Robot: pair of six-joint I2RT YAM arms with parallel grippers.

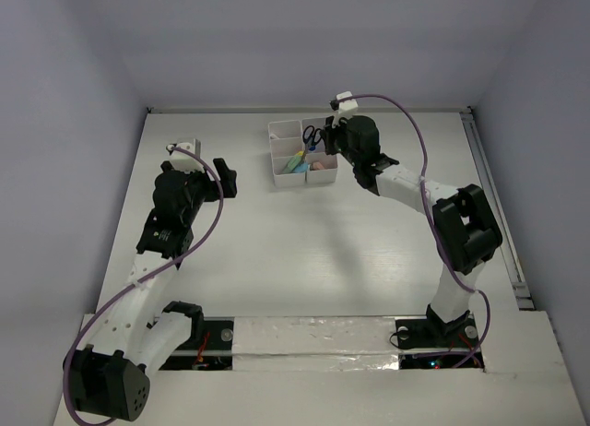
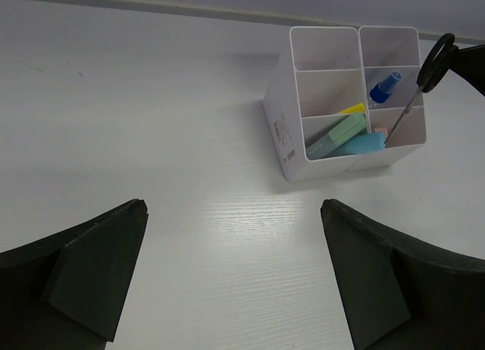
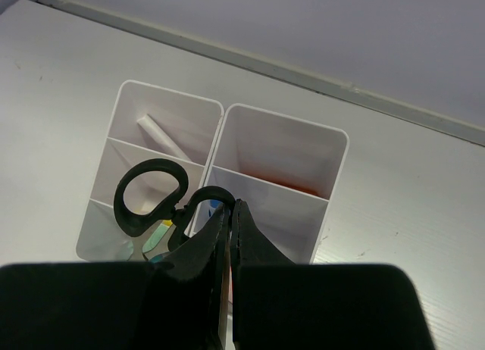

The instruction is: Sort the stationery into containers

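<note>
The white compartment organizer (image 1: 289,176) stands at the back center, holding green (image 2: 341,134), light-blue (image 2: 361,144) and yellow items, a blue-capped bottle (image 2: 387,85) and a white stick (image 3: 159,134). Black-handled scissors (image 3: 146,213) stand tilted over it, blades down inside, their handle at my right gripper, which is shut on them. My left gripper is open and empty, over the left side of the table.
The table (image 1: 277,251) is bare in the middle and front. Grey walls bound it at the back and sides, with a rail along the back edge.
</note>
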